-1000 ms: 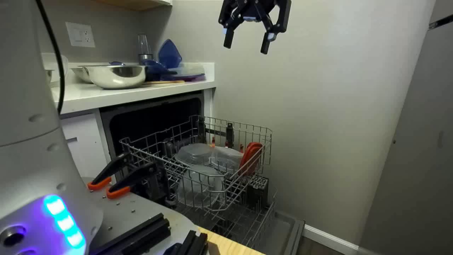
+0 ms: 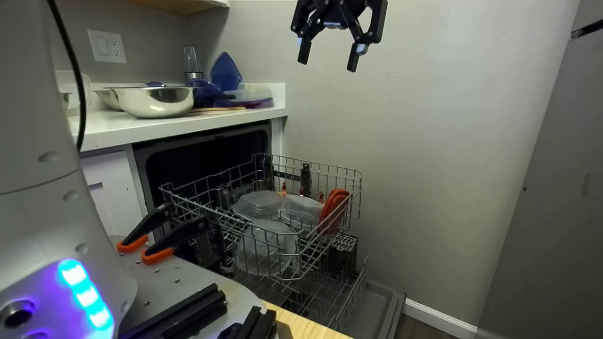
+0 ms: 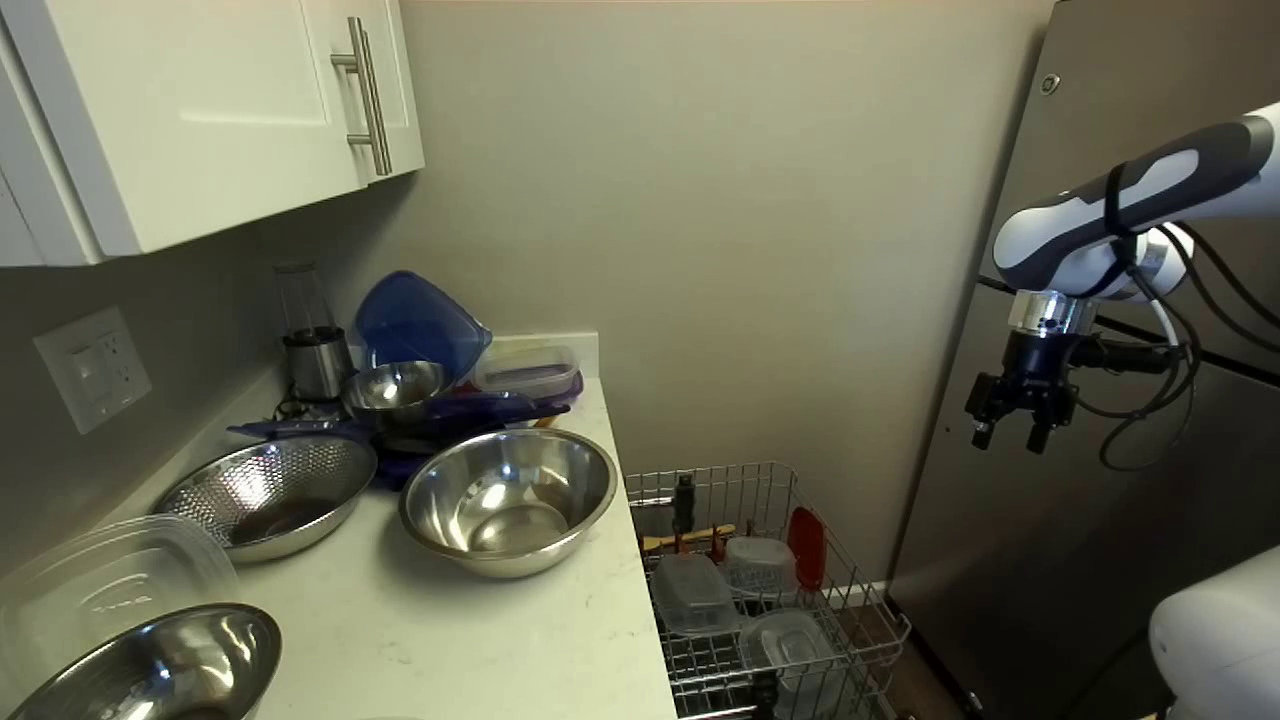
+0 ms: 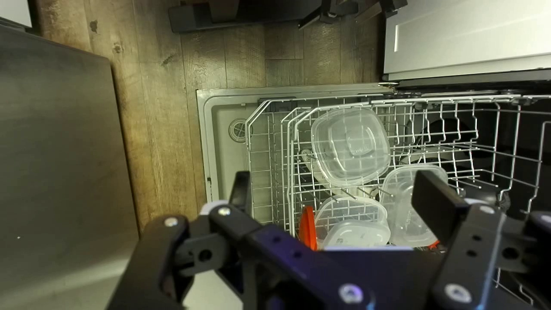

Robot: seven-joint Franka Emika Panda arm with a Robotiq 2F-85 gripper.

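Note:
High above the dishwasher, my gripper (image 2: 328, 59) hangs open, its two fingers wide apart with nothing between them. Its fingers point down, and in the second exterior view the gripper (image 3: 1008, 442) is in front of the steel fridge. Below it the upper dishwasher rack (image 2: 316, 165) is pulled out. Clear plastic containers lie in that rack: a squarish one (image 4: 351, 147), a longer one (image 4: 408, 212) and another (image 4: 356, 232) partly hidden by my gripper's body. A red item (image 4: 308, 227) stands upright at the rack's edge.
Steel bowls (image 3: 510, 504), a colander (image 3: 270, 492), blue items (image 3: 420, 324) and a blender cup (image 3: 314, 348) crowd the counter's back. The counter's front (image 3: 492, 648) is mostly bare. A closed wall cabinet (image 3: 240, 108) overhangs it; the fridge (image 3: 1092, 516) stands right.

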